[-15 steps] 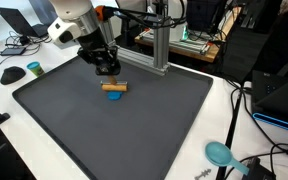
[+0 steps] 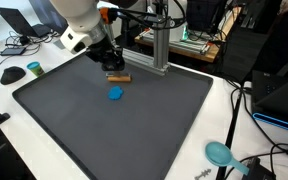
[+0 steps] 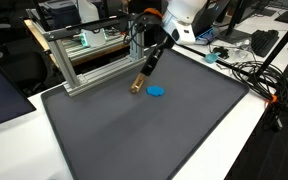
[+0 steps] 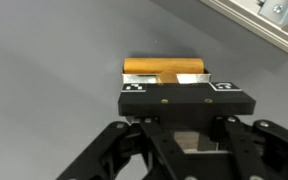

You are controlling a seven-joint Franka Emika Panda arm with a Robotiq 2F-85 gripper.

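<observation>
My gripper is shut on a wooden piece [image 4: 164, 65], whose round bar runs across just beyond the fingertips. A narrower wooden part shows between the two fingers. From the side, the wooden piece [image 3: 137, 84] hangs at the end of the downward-pointing gripper [image 3: 145, 73], low over the dark grey table; whether it touches the surface I cannot tell. A small bright blue object [image 2: 115, 93] lies on the table just in front of the wooden piece [image 2: 119, 78] in the first exterior view. The gripper body hides part of the wooden piece in the wrist view.
Behind the wooden piece runs a metal frame rail [image 3: 94, 75] along the table's edge. A green cup [image 2: 35, 69] and a black item [image 2: 13, 75] stand off the far left side. Most of the grey table [image 2: 109, 135] is bare.
The gripper and wooden piece have moved back, away from the blue object, which now shows fully.
</observation>
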